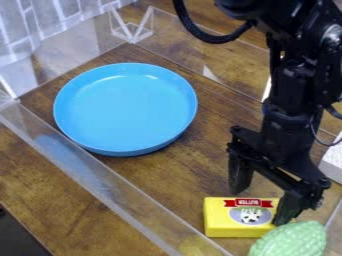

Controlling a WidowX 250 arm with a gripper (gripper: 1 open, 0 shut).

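Observation:
My black gripper (265, 188) hangs low at the right, open, its fingers either side of a yellow butter box (230, 225) with a red label and cow picture. The box lies on the wooden table near the bottom; how far the fingertips reach down around it is hard to tell. A light green, bumpy object (291, 242) lies just right of and in front of the box, partly cut off by the frame.
A round blue plate (126, 105) sits at the left on the wooden surface (107, 190). Clear plastic walls (94, 175) border the area. A white object shows behind the gripper at the right edge.

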